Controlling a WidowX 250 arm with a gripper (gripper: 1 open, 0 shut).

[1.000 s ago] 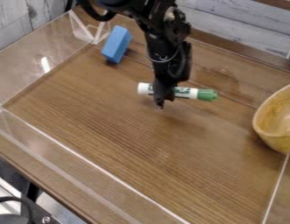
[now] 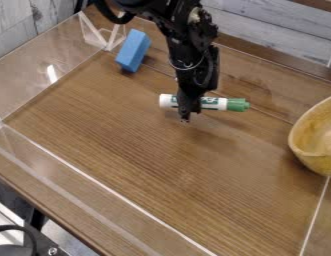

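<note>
A white tube with a green end (image 2: 224, 104) lies sideways on the wooden table (image 2: 128, 180), upper middle of the camera view. My black gripper (image 2: 188, 108) reaches down from the top onto the tube's middle and is shut on it; the fingertips partly hide the tube.
A blue block (image 2: 133, 51) lies at the upper left. A large tan bowl (image 2: 315, 140) sits at the right edge. A clear plastic barrier borders the left side. The front and middle of the table are clear.
The gripper and tube have shifted very slightly; otherwise the scene looks the same.
</note>
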